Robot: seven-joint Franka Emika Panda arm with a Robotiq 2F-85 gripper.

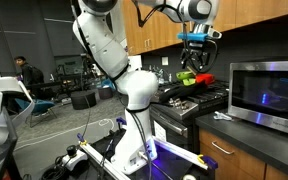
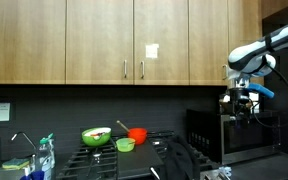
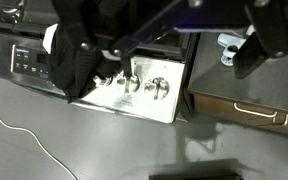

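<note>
My gripper is open in the wrist view, its two dark fingers wide apart with nothing between them. In the first exterior view the gripper hangs high in front of the counter, clear of every surface. The second exterior view has it at the far right, in front of the microwave. On the stove top stand a green pan, a smaller green pot and a red pot. A dark cloth drapes over the oven front beneath the gripper.
Small silvery items lie on the dark counter beside the stove. Wooden drawers with pale handles sit below. Wall cabinets run overhead. Bottles stand by the sink at left. Open floor lies in front.
</note>
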